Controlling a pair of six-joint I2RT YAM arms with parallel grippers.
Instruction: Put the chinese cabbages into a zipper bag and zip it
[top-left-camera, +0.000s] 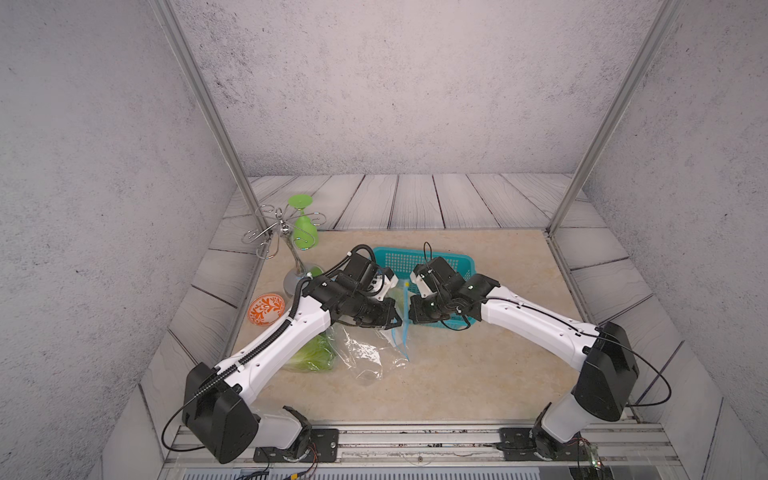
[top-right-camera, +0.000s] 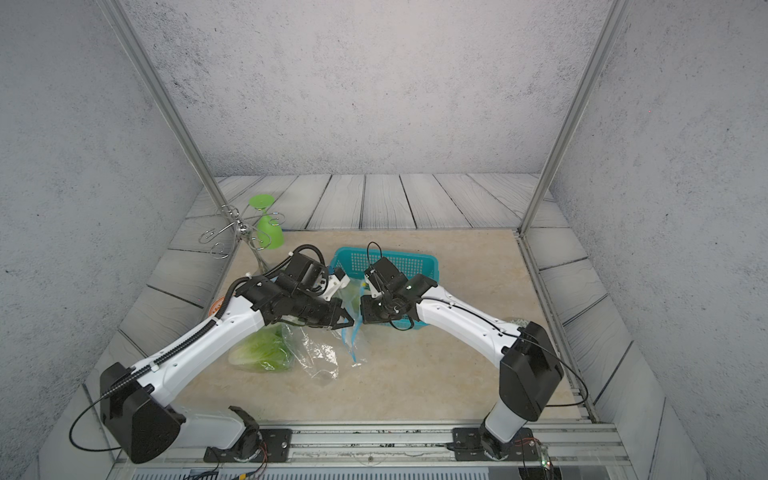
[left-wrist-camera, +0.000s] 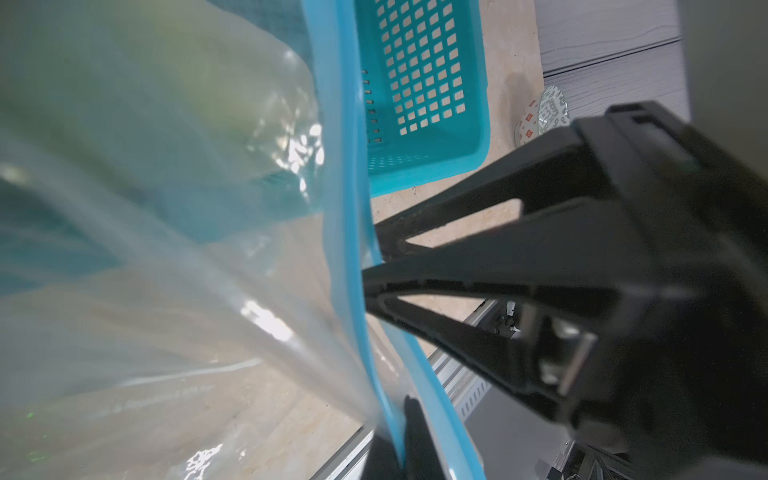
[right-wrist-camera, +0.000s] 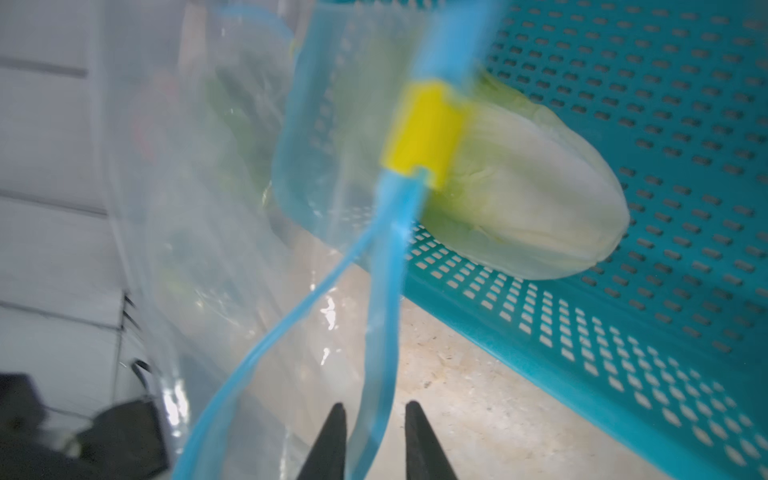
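Note:
A clear zipper bag (top-left-camera: 364, 356) stands between my two grippers, its mouth edged with blue strips (right-wrist-camera: 380, 320); a yellow slider (right-wrist-camera: 430, 132) sits on one strip. My left gripper is shut at the mouth edge, the thin film apparently pinched at its fingertips. In the right wrist view, my right gripper is part open, a blue strip running between its fingers without a visible grip. One pale chinese cabbage (right-wrist-camera: 536, 192) lies in the teal basket (right-wrist-camera: 680, 96). Another leafy green cabbage (top-right-camera: 264, 349) rests on the table beneath my left arm, partly hidden.
An orange-patterned bowl (top-left-camera: 265, 309), a metal rack (top-left-camera: 284, 228) and a green cup-like object (top-left-camera: 305, 228) occupy the left side. A small patterned bowl (left-wrist-camera: 544, 116) is beyond the basket in the left wrist view. The table's front right is clear.

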